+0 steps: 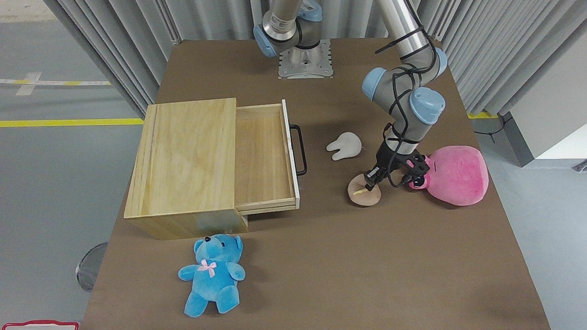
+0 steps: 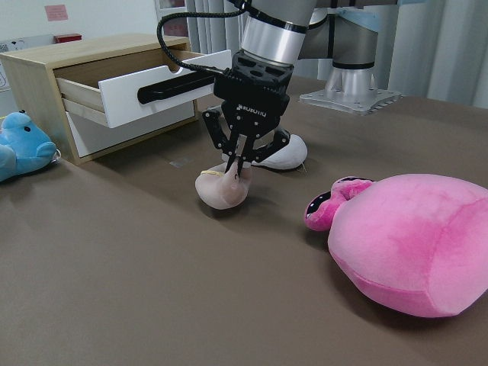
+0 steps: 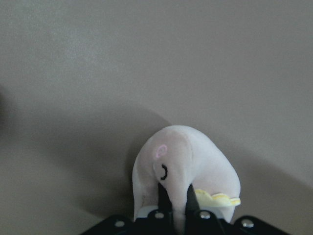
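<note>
My gripper (image 1: 369, 184) is shut on a small pale-pink plush (image 1: 360, 195), pinching its top with the fingertips. In the camera left view the gripper (image 2: 236, 156) points down onto the plush (image 2: 224, 187), just at or slightly above the table. The wrist view shows the plush (image 3: 186, 161) at the bottom centre between the black fingers, its embroidered eye and yellow frill visible.
A wooden cabinet (image 1: 181, 159) with an open, empty drawer (image 1: 264, 154) stands left. A white plush (image 1: 344, 145) lies behind my gripper, a pink plush (image 1: 456, 176) to the right, a blue bear (image 1: 214, 280) at front left. The front-right table is clear.
</note>
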